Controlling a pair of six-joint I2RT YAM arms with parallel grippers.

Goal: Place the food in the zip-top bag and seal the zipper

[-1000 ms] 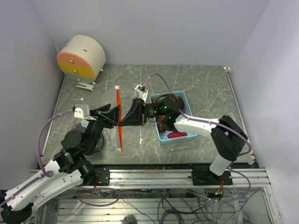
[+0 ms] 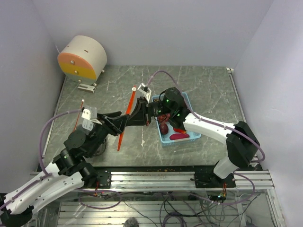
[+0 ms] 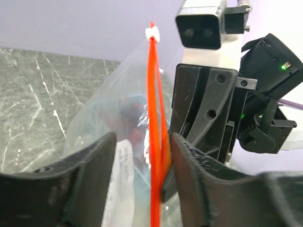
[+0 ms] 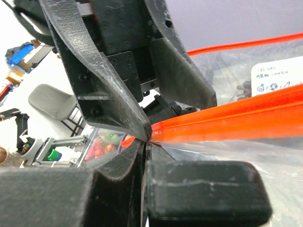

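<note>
The clear zip top bag (image 3: 109, 123) hangs with its orange zipper strip (image 2: 131, 104) running upright and leaning right in the top view. My left gripper is part open, its fingers (image 3: 97, 161) on either side of the strip, which lies near the right finger. From the right, my right gripper is shut on the strip's edge, its tips meeting where the orange band ends in a fold. Food shows in the blue basket (image 2: 171, 142), such as a dark red oblong piece (image 2: 180, 136). Whether the bag holds food is hard to tell.
A cream barrel-shaped container (image 2: 83, 59) with an orange and yellow face stands at the back left. Another orange strip (image 2: 78, 116) lies left of the left gripper. The right arm reaches over part of the basket. The marble table (image 2: 213, 94) is bare at the back right.
The strip's top has swung right and the strip now leans. My left gripper moved slightly right. My right arm's elbow has shifted a little right.
</note>
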